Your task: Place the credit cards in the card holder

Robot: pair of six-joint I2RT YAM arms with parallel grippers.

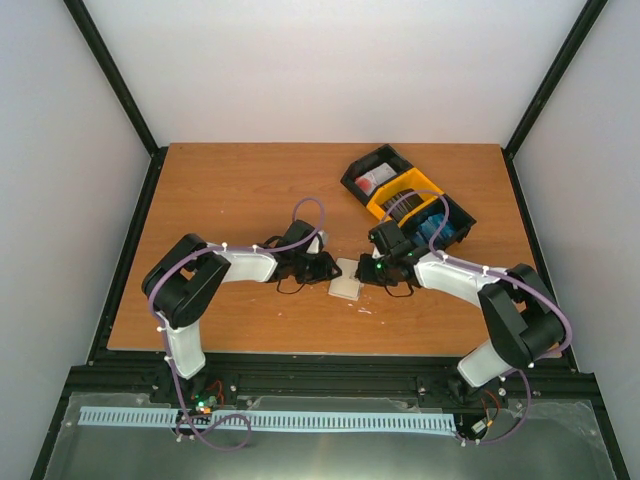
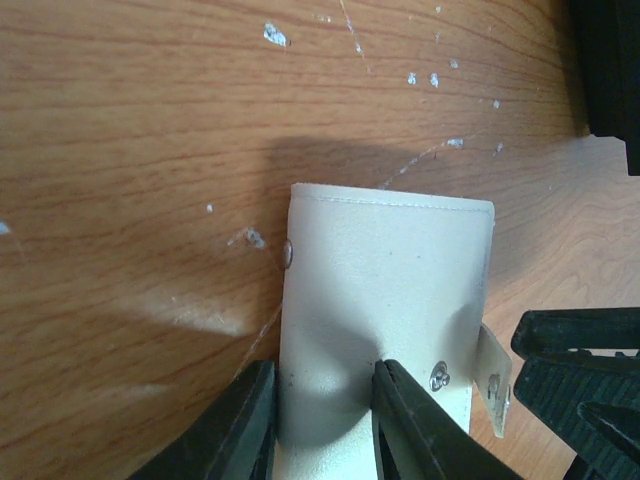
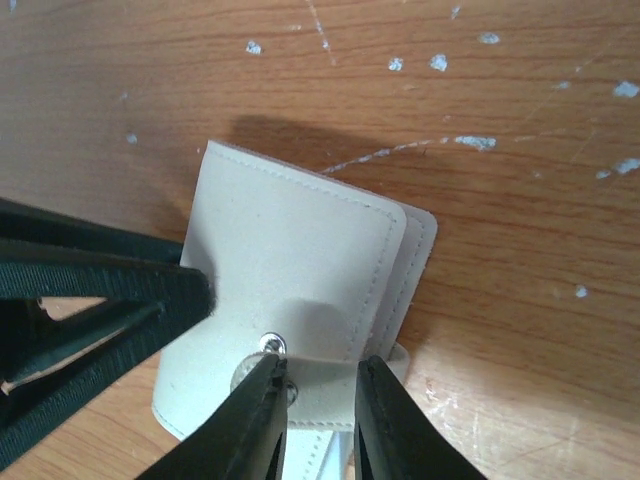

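The white card holder lies near the middle of the table, between both grippers. Its left edge is in the grip of my left gripper, which is shut on it. A short snap strap stands up from the holder's right side, beside the right gripper's fingers. My right gripper is part open, its fingertips right by that strap. Something light blue and white shows below the strap; I cannot tell whether it is a card.
At the back right stands a divided organizer with a black front compartment, a yellow middle compartment and a black rear one. Red and white items and blue items lie inside. The table's left and front are clear.
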